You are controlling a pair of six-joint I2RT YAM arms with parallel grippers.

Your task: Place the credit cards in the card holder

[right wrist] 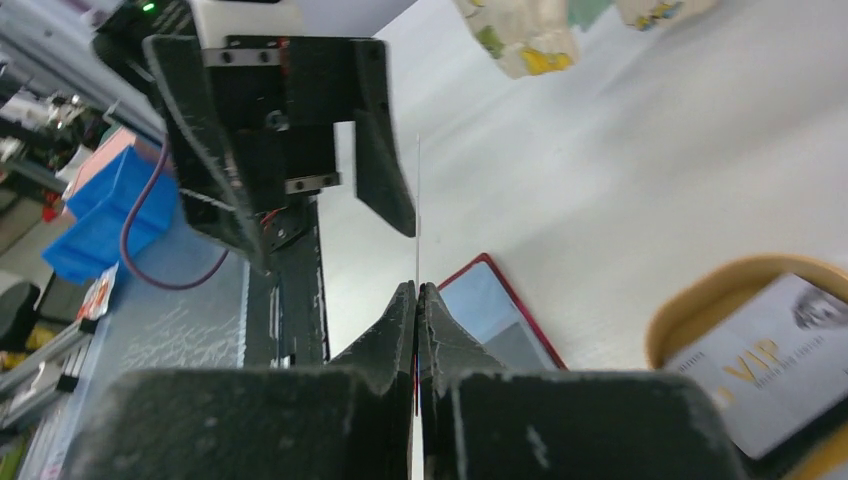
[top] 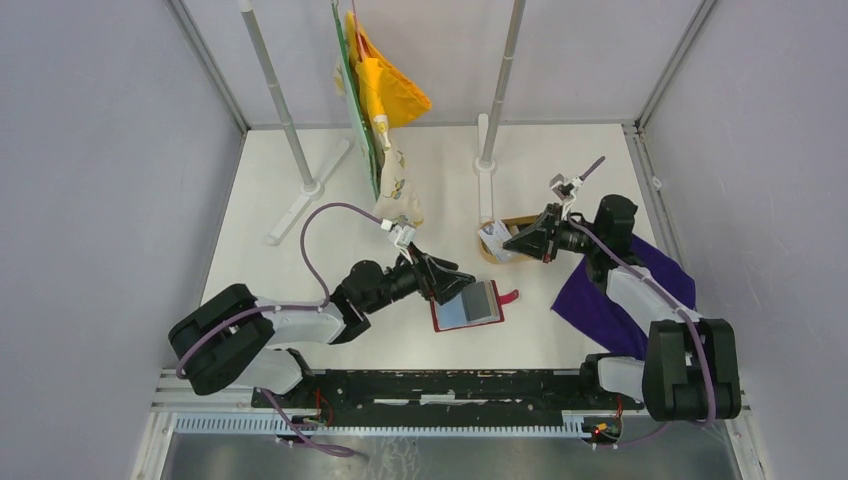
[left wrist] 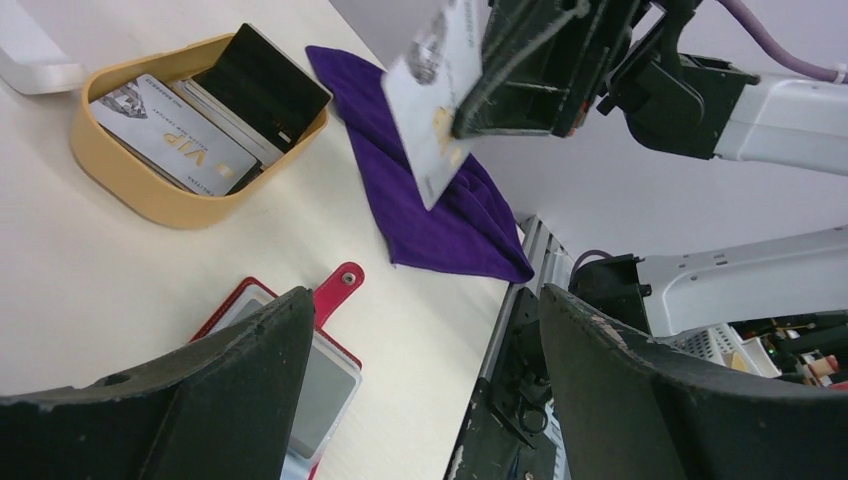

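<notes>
The card holder (top: 481, 303), red-edged with a red strap, lies open on the table; in the left wrist view its grey panel (left wrist: 327, 388) is partly behind a finger. Over it my left gripper (top: 457, 288) stands open and empty, its fingers (left wrist: 245, 370) spread wide. A white card (left wrist: 432, 100) with gold print is pinched in my right gripper (top: 509, 244), held in the air over the card tray. The right wrist view shows this card (right wrist: 418, 210) edge-on, a thin upright line rising from the shut fingertips. It is clear of the holder.
A tan tray (left wrist: 160, 203) behind the holder contains a white VIP card (left wrist: 180, 135) and a black card (left wrist: 262, 85). Purple cloth (top: 610, 305) covers the table's right side. A stand foot (top: 485, 190) is close behind the tray; yellow cloth (top: 388, 90) hangs at the back.
</notes>
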